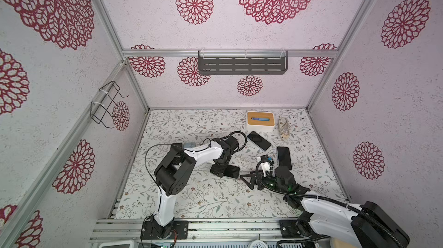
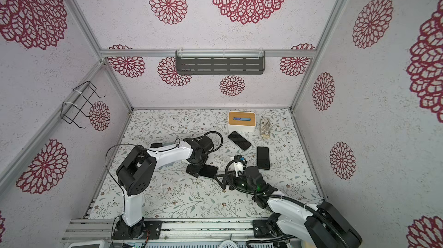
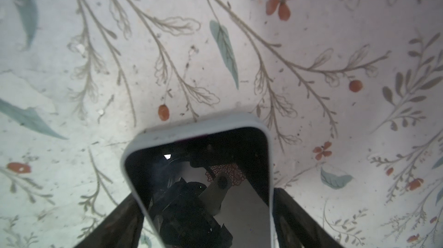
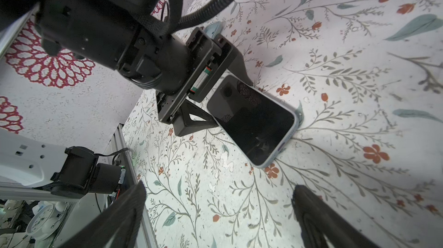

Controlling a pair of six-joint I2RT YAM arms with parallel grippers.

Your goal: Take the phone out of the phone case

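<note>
The phone in its pale case (image 1: pixel 231 171) lies face up near the table's middle. My left gripper is over it, fingers part open on either long side near the lower part of the left wrist view; whether they touch cannot be told. In the right wrist view that phone (image 4: pixel 255 119) is partly under the left gripper's black body. My right gripper stands open to the right of the phone, nothing between its fingers.
Two other dark phones (image 1: pixel 259 140) (image 1: pixel 284 157) lie at the right, behind my right gripper. A box (image 1: pixel 260 127) with a blue pen and a beige item (image 1: pixel 283 131) are at the back. More items sit behind the left arm. The front table area is clear.
</note>
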